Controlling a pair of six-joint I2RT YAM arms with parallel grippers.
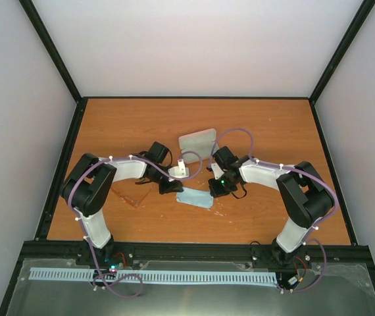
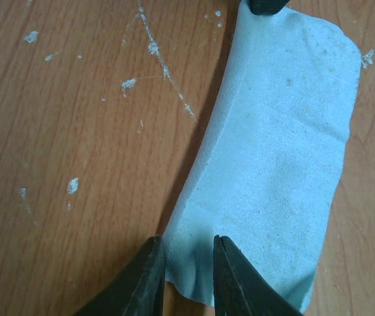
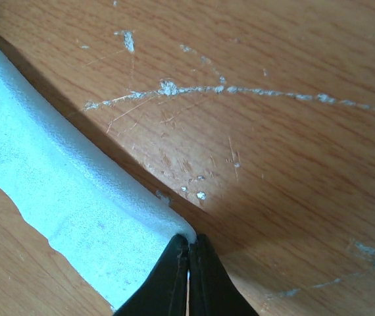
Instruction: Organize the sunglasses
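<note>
A light blue soft cloth piece (image 1: 194, 198) lies on the wooden table between my grippers, one long edge raised. In the left wrist view, my left gripper is part open at one end of the cloth (image 2: 279, 131), its fingers either side of the raised edge's end. In the right wrist view, my right gripper is shut at the other end of the cloth (image 3: 69, 191), its tips against the corner of the raised edge; whether cloth is between them is hard to tell. No sunglasses can be made out.
A pale grey padded object (image 1: 197, 141) lies behind the grippers at the back centre. A faint orange item (image 1: 131, 197) is under the left arm. The back of the table and both far sides are otherwise clear.
</note>
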